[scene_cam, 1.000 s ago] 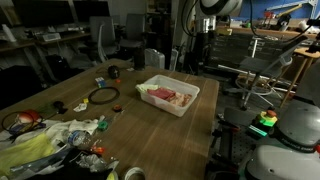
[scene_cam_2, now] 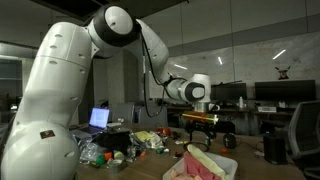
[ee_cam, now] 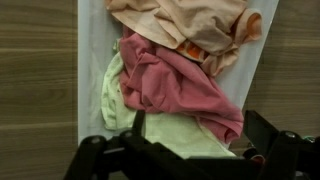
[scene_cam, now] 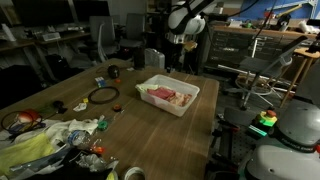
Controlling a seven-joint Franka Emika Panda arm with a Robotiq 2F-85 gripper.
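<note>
A white bin [scene_cam: 152,98] stands on the wooden table, with crumpled cloths inside. From above, in the wrist view, it holds a dark pink cloth [ee_cam: 178,82] in the middle, a pale green cloth [ee_cam: 178,134] under and beside it, and a peach-orange cloth [ee_cam: 205,22] at the far end. My gripper is over the near part of the bin, its black fingers wide apart and open. Nothing is held between them. The fingers partly cover the pale green cloth. How high they are above the cloths, I cannot tell.
A black cable loop [scene_cam: 102,95] lies left of the bin. Clothes and small items clutter the table's left end. Grey chairs stand behind the table. The table's middle [scene_cam: 150,132] is bare.
My arm has moved left in exterior view 1. The bin and the cloths look the same, but the arm has moved left there.
</note>
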